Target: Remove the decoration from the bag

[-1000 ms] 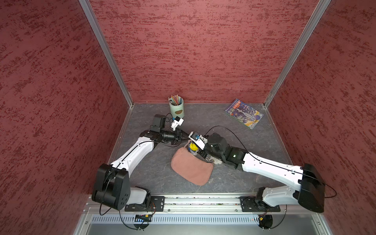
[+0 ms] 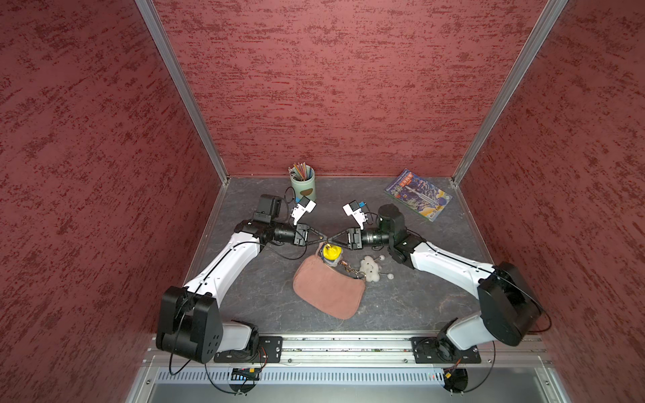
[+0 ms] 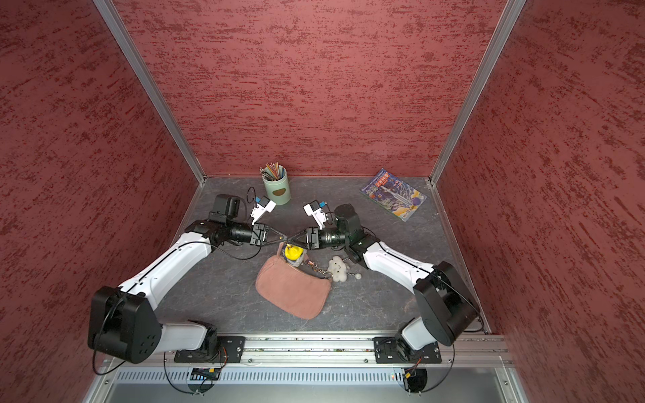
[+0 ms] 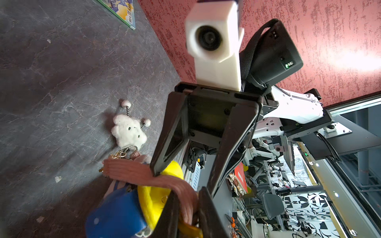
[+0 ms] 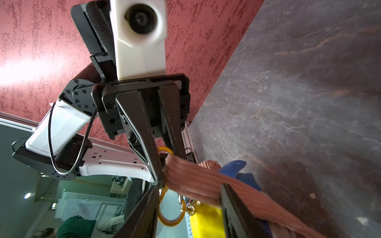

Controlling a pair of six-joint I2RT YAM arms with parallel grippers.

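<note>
The pink bag (image 2: 329, 288) lies flat at the front of the table, its strap raised behind it. A yellow-and-blue plush decoration (image 2: 332, 252) hangs by the strap from a yellow ring (image 5: 171, 222) with a metal clasp. My left gripper (image 2: 326, 239) is shut on the ribbed pink strap (image 4: 188, 202) close to this ring. Opposite it, my right gripper stands open, its fingers (image 5: 234, 210) apart with the ring and strap in front of them. A white plush charm (image 2: 370, 268) rests on the table by the gold chain (image 2: 348, 267).
A green cup (image 2: 303, 188) of pencils stands at the back left. At the back right lies a colourful book (image 2: 420, 193). The two grippers nearly meet above the decoration. The table to either side is clear.
My right arm has moved farther back and swung round, so its gripper now points left toward the other one. The white charm is uncovered. My left gripper has barely moved.
</note>
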